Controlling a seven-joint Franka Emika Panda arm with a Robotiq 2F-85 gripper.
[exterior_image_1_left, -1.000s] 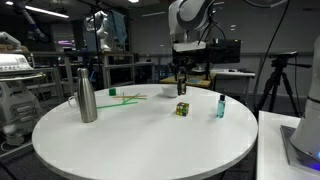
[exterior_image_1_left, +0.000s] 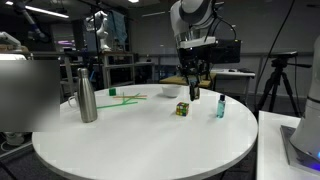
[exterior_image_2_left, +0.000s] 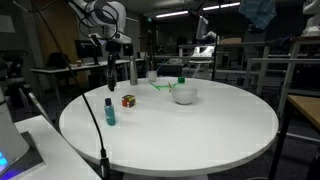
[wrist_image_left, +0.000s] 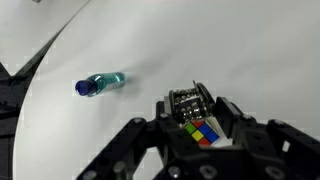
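My gripper is shut on a small dark object (wrist_image_left: 188, 98) with a silvery band, which hangs in the air above the white table. In exterior view 1 the same dark object (exterior_image_1_left: 194, 92) shows under the gripper (exterior_image_1_left: 194, 84). A colourful puzzle cube (exterior_image_1_left: 182, 109) stands on the table close by; in the wrist view the cube (wrist_image_left: 203, 132) appears just past the held object, partly hidden by the fingers. A small blue-capped bottle (exterior_image_1_left: 221, 106) with teal contents stands to the right; the wrist view has this bottle (wrist_image_left: 101, 84) at left.
A steel bottle (exterior_image_1_left: 86, 98) stands at the left of the round table (exterior_image_1_left: 130, 140). Farther back are a white bowl (exterior_image_2_left: 185, 93), green and orange sticks (exterior_image_1_left: 125, 102) and a green block (exterior_image_1_left: 112, 92). The table's near part is clear.
In exterior view 1 my gripper has moved right and toward the camera with the dark object held, from near the bowl to between the cube and the bottle. The table objects stayed put.
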